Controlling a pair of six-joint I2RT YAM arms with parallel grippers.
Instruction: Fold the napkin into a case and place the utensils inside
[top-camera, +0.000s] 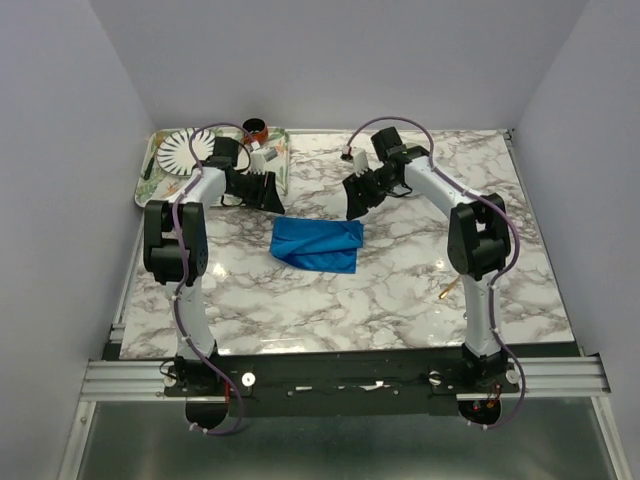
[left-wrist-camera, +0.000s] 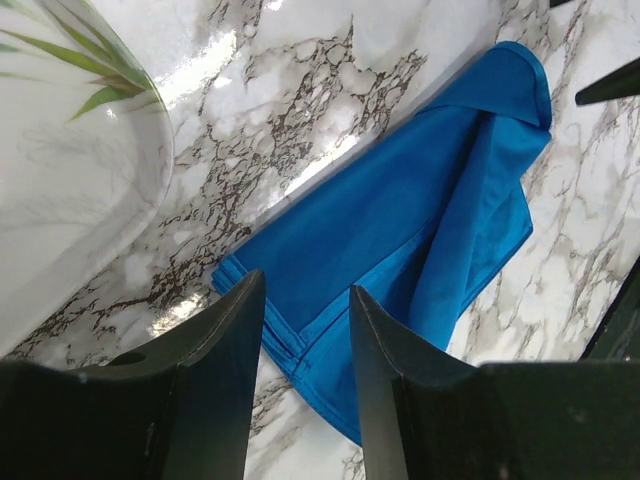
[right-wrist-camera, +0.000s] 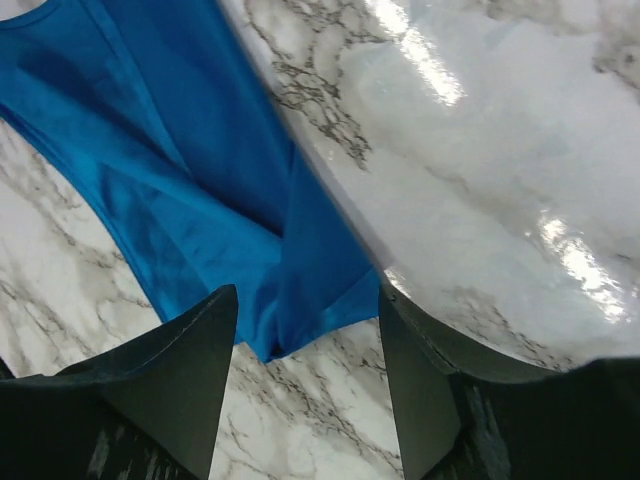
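The blue napkin (top-camera: 312, 240) lies in the middle of the table, unevenly folded, with a diagonal fold and a lower layer showing at its front right. In the left wrist view my left gripper is part open over one end of the napkin (left-wrist-camera: 350, 220), nothing between its fingers. Over the other end, my right gripper is likewise open, with the loose napkin corner (right-wrist-camera: 325, 290) beneath its fingertips. From above, both grippers are near the far corners. A gold utensil handle (top-camera: 450, 287) shows to the right; the right arm covers what else lies there.
At the back left, the patterned tray (top-camera: 163, 187) bears a ribbed white plate (top-camera: 180, 153) and a brown cup (top-camera: 255, 130). A saucer (top-camera: 400, 190) is mostly hidden under the right arm. In front of the napkin the marble table is clear.
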